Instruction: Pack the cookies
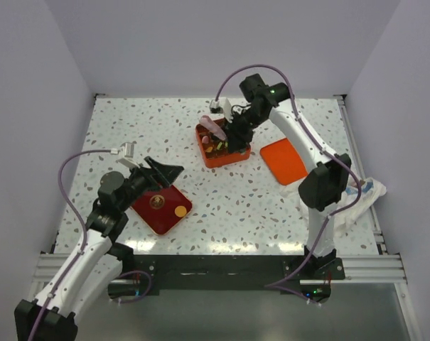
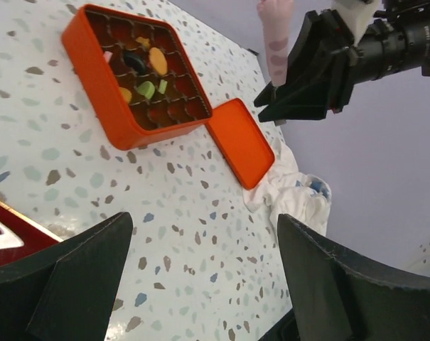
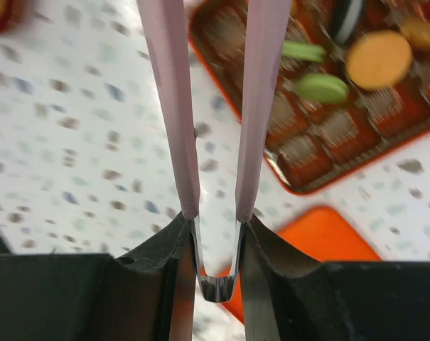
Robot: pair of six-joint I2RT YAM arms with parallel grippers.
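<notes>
An orange compartment box (image 1: pixel 225 160) holds cookies: in the left wrist view an orange cookie (image 2: pixel 158 60), green pieces (image 2: pixel 145 89) and a dark one. My right gripper (image 1: pixel 222 129) is raised over the box, holding a pair of pink tongs. My left gripper (image 1: pixel 158 177) stands open over a red tray (image 1: pixel 165 219), which holds a yellow round cookie (image 1: pixel 180 211) and has a round gold emblem (image 1: pixel 156 202).
An orange tray (image 1: pixel 283 161) lies right of the box. A crumpled white cloth (image 1: pixel 342 206) lies at the right edge. The middle front of the table is clear.
</notes>
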